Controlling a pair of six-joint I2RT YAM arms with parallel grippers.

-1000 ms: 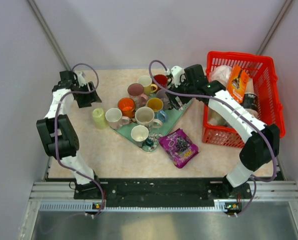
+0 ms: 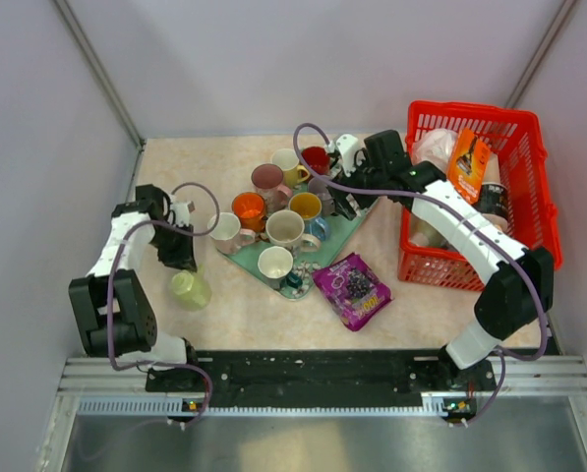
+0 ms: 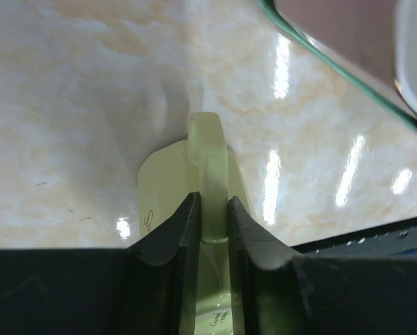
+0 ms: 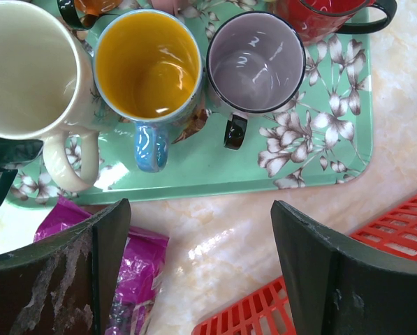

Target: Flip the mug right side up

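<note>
A pale green mug (image 2: 191,290) (image 3: 163,181) is at the table's left, apart from the tray. My left gripper (image 2: 185,260) is shut on its handle; in the left wrist view the mug's body lies beneath the fingers, and in the top view it looks tilted. My right gripper (image 2: 354,202) is open above the tray's right side, empty.
A green tray (image 2: 246,258) crowded with upright mugs fills the centre. A purple bag (image 2: 352,292) lies right of its front, and a red basket (image 2: 541,197) of items stands at the right. The back-left and front-left table is mostly clear.
The left gripper has moved toward the table's front, and the green mug has moved with it, away from beside a white mug and now tilted. The right arm is unchanged.
</note>
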